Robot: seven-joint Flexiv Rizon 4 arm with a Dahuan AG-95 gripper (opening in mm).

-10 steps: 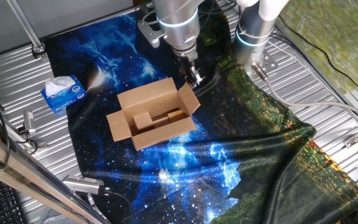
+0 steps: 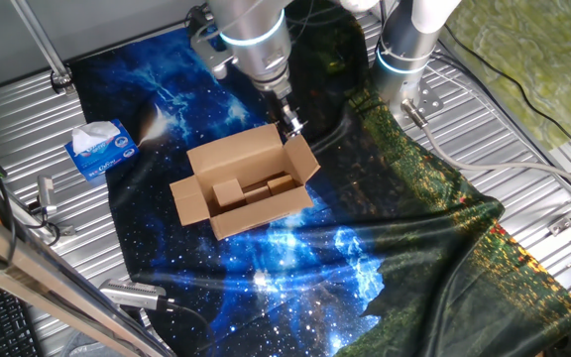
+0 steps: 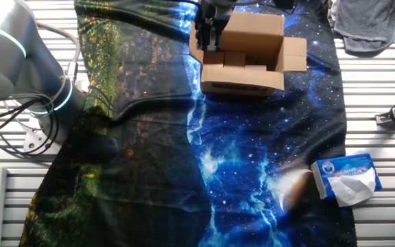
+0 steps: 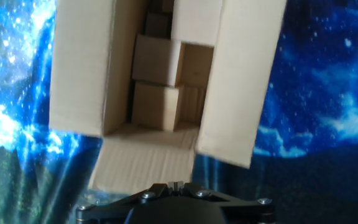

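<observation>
An open cardboard box (image 2: pixel 256 213) stands on the dark, star-printed cloth with its flaps spread outward. Inside it lie several smaller cardboard boxes, among them a small box (image 4: pixel 156 106) at the near end and another small box (image 4: pixel 157 60) just beyond. My gripper (image 2: pixel 293 127) hangs by the box's end flap, on the robot-base side. In the wrist view my gripper shows at the bottom edge, its fingertips together and nothing visible between them. The near end flap (image 4: pixel 145 163) lies just ahead of the fingertips.
A blue tissue box (image 2: pixel 103 154) sits at the cloth's left edge, well clear of the cardboard box. The robot's base (image 2: pixel 404 64) stands at the back right. A grey adapter (image 2: pixel 133 295) rests near the front left. Much of the cloth (image 3: pixel 149 178) is bare.
In exterior view 1 the arm and gripper have moved left, toward the cardboard box's end flap. The box, its contents and the tissue box have stayed put.
</observation>
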